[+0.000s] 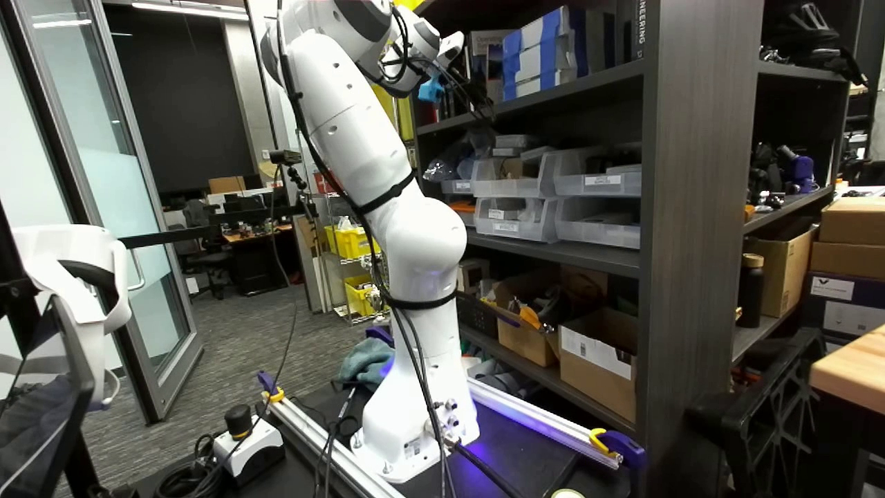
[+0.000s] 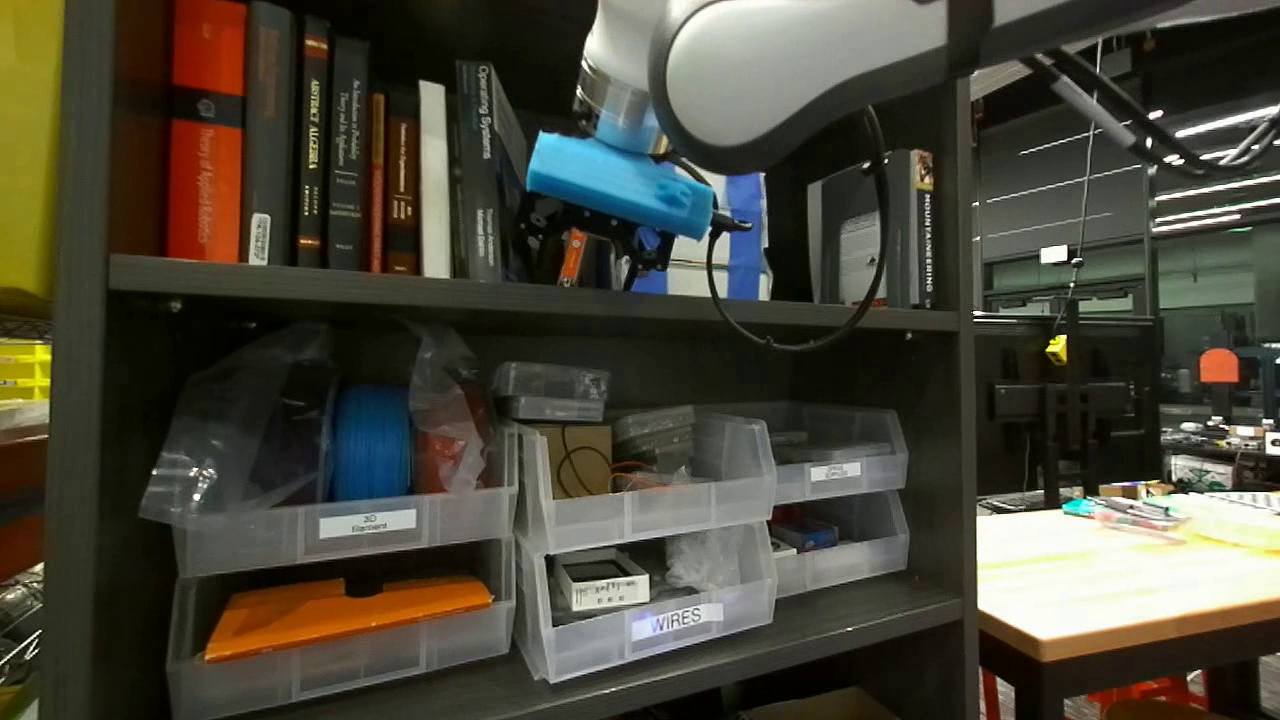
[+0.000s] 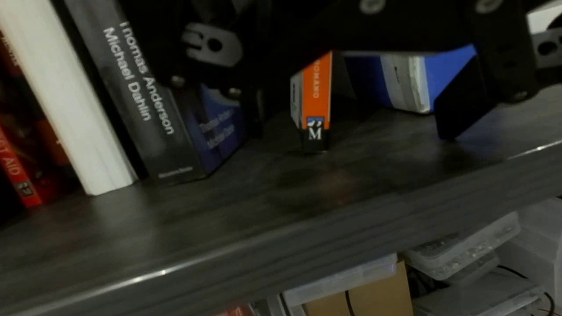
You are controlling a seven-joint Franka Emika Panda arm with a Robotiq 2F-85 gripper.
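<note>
In the wrist view my gripper is open, its dark fingers (image 3: 459, 105) spread wide. Between them in the picture stands a slim orange book (image 3: 317, 97) with a black foot and a white M on its spine, upright on the shelf (image 3: 274, 189). Neither finger visibly touches it, and its top is hidden by the gripper. The left finger overlaps a dark blue-sided book (image 3: 174, 126). From the front, the orange book (image 2: 573, 258) shows beneath the blue gripper housing (image 2: 618, 186). Exterior view 1 shows only part of the blue housing (image 1: 431, 90).
A row of books, including a red one (image 2: 210, 132) and a white one (image 2: 433, 180), fills the shelf's left side. Blue-and-white volumes (image 3: 403, 81) stand right of the orange book. Clear bins (image 2: 648, 504) occupy the shelf below. A cable loop (image 2: 792, 344) hangs over the shelf edge.
</note>
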